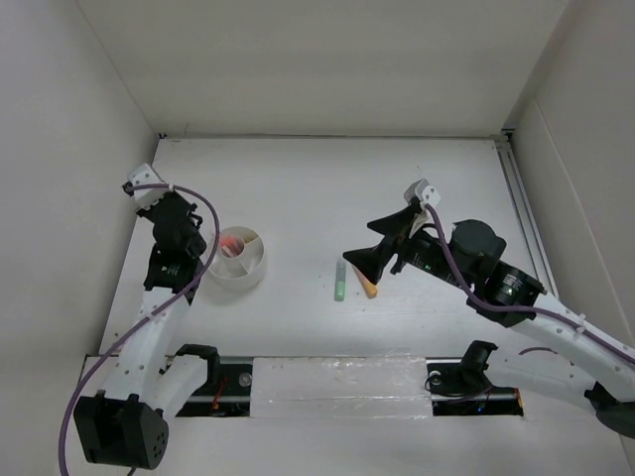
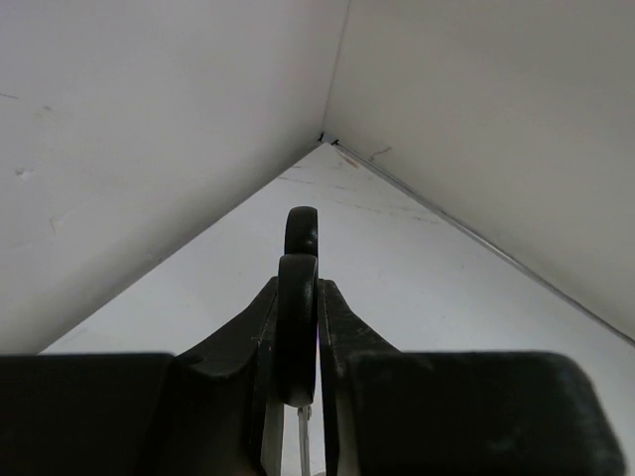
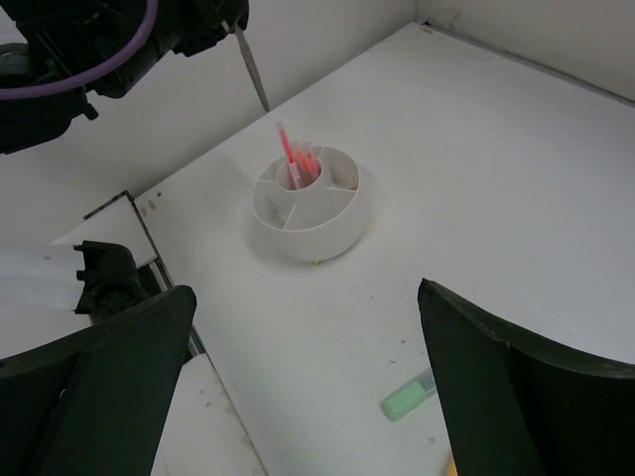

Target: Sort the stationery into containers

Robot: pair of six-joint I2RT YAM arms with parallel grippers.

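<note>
A white round organizer (image 1: 236,281) with divided compartments stands at the left of the table; pink sticks (image 3: 300,164) stand in its central cup. My left gripper is shut on a black-handled tool (image 2: 296,342). In the right wrist view the tool's thin grey shaft (image 3: 252,69) points down above and behind the organizer. Near the table's middle lie a green-ended marker (image 1: 340,282) and an orange marker (image 1: 368,287). Above them hangs my right gripper (image 1: 367,242), open, its fingers (image 3: 149,367) wide apart with nothing between.
White walls close off the back and both sides, the left one (image 1: 60,198) close to my left arm. Bare white table (image 1: 298,198) lies behind the markers and between them and the organizer.
</note>
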